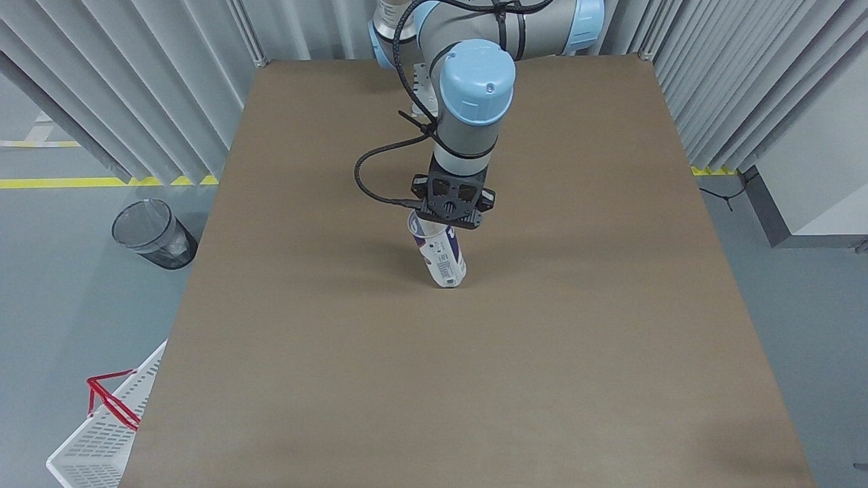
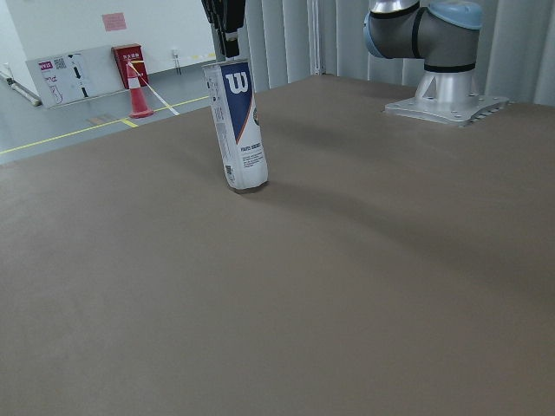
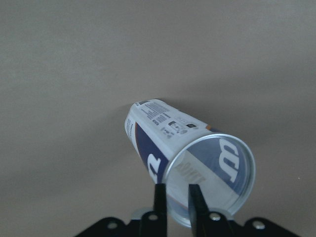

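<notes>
A white and navy Wilson tube can [image 1: 439, 256] stands slightly tilted on the brown tabletop [image 1: 456, 374], under the gripper [image 1: 431, 213] in the front view. In the left view the gripper's black fingers come down at the rim of the can [image 2: 236, 126]. In the wrist view the two fingertips [image 3: 160, 190] are at the near rim of the can [image 3: 173, 133], a narrow space apart; whether they pinch its wall cannot be made out for certain.
Most of the tabletop is clear. The arm's base [image 2: 442, 108] is at the back. Off the table on the floor are a dark bin [image 1: 154, 232] and a white basket [image 1: 97, 447].
</notes>
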